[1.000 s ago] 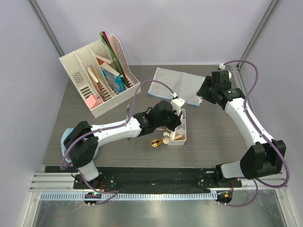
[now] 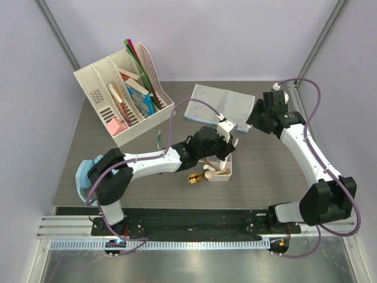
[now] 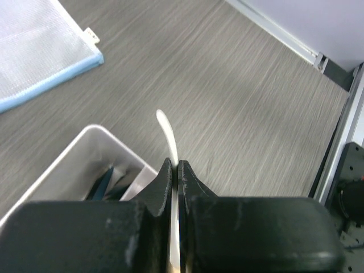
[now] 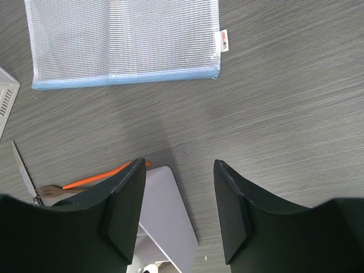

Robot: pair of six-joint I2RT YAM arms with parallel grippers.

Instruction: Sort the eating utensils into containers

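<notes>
My left gripper is shut on a thin white utensil (image 3: 168,131), held over a white divided box (image 2: 220,177) at the table's front middle; dark items lie in one compartment. Wooden utensils (image 2: 213,173) and a gold ladle (image 2: 195,177) are in or beside it. My right gripper hangs open near the box, empty. In the right wrist view a knife (image 4: 23,170), an orange utensil (image 4: 99,175) and a wooden fork (image 4: 54,191) lie left of the box.
A large white organizer (image 2: 88,88) with books stands back left. A mesh pouch (image 2: 221,101) lies at the back. A blue item (image 2: 83,177) lies at the left edge. The table's right part is bare.
My left gripper has moved right and slightly up with the white utensil. The right arm has shifted only slightly.
</notes>
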